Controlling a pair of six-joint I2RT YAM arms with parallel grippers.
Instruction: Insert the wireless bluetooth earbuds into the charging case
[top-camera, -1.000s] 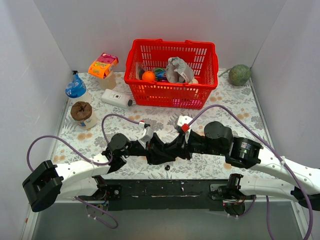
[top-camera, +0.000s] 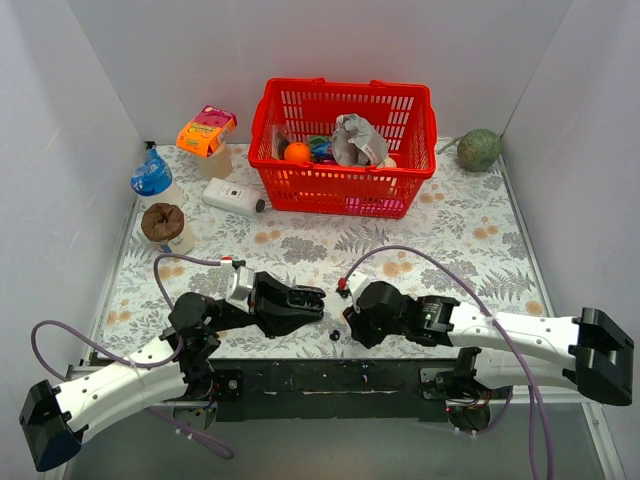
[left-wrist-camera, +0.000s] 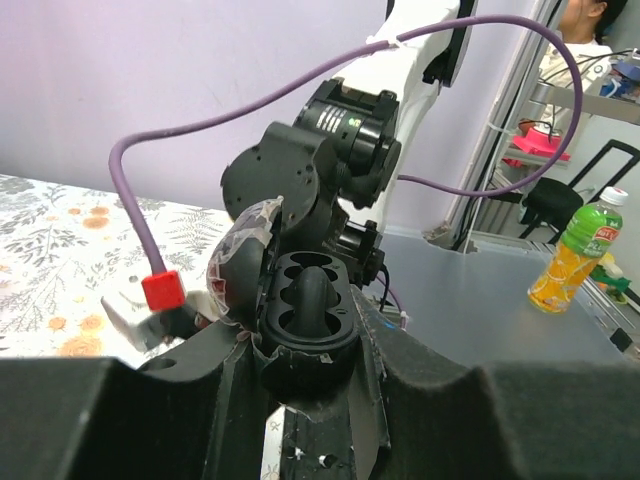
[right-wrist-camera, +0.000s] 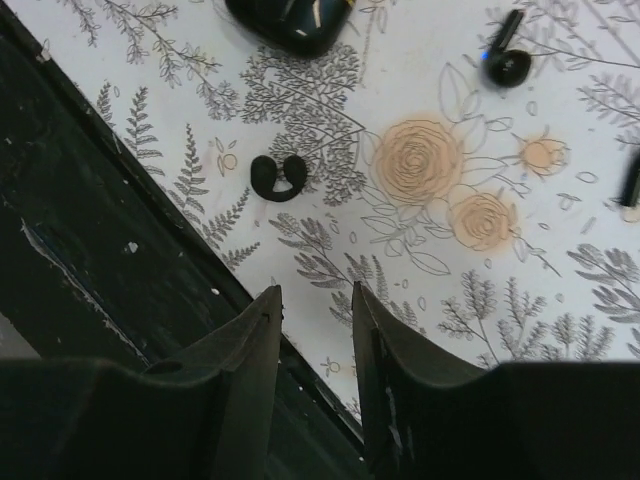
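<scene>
The black charging case (left-wrist-camera: 308, 335) is held upright in my left gripper (top-camera: 310, 302), which is shut on it; its slotted top shows in the left wrist view. My right gripper hangs low over the table to the right, its fingers slightly apart and empty. Below it in the right wrist view lie a small dark earbud (right-wrist-camera: 278, 178) near the table edge and a stemmed earbud (right-wrist-camera: 508, 65) with a blue light. A black object (right-wrist-camera: 290, 20) is cut off at the top of that view.
A red basket (top-camera: 345, 185) fills the back middle. A white bottle (top-camera: 233, 197), cups and cartons stand at the left, and a green round object (top-camera: 478, 150) at the back right. The table's dark front edge (top-camera: 300, 375) runs just below both grippers.
My right arm has drawn away from the left gripper and come down low over the table near the middle front. My left gripper has moved slightly left, still holding the case.
</scene>
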